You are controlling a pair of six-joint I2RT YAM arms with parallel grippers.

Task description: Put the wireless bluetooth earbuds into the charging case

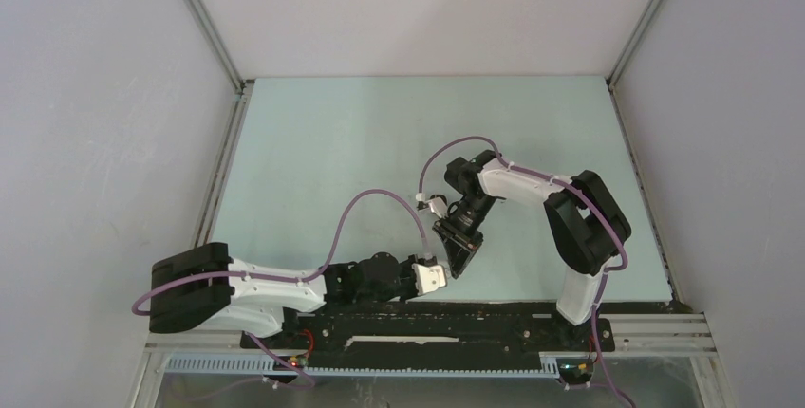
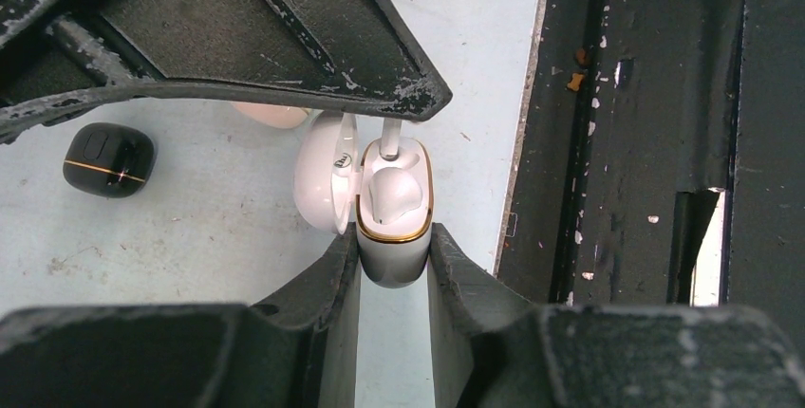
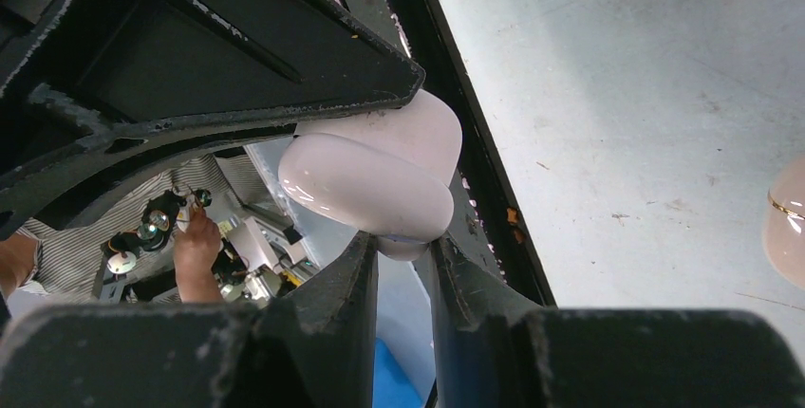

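The white charging case (image 2: pixel 394 254) has a gold rim, and its lid (image 2: pixel 326 176) stands open on the left. My left gripper is shut on the case body. A white earbud stem (image 2: pixel 390 133) stands at one end of the case, its lower end at the slot; how deep it sits I cannot tell. My right gripper is shut on the white earbud (image 3: pixel 403 250), of which only a small part shows below the lid (image 3: pixel 365 185). Whether the rounded hollow beside the stem holds another earbud is unclear. Both grippers meet near the table's front edge.
On the table (image 1: pixel 313 142) lie a black case (image 2: pixel 109 159) with a gold line and a pinkish case (image 3: pixel 788 223). A dark rail (image 2: pixel 645 142) runs along the front edge. The back of the table is clear.
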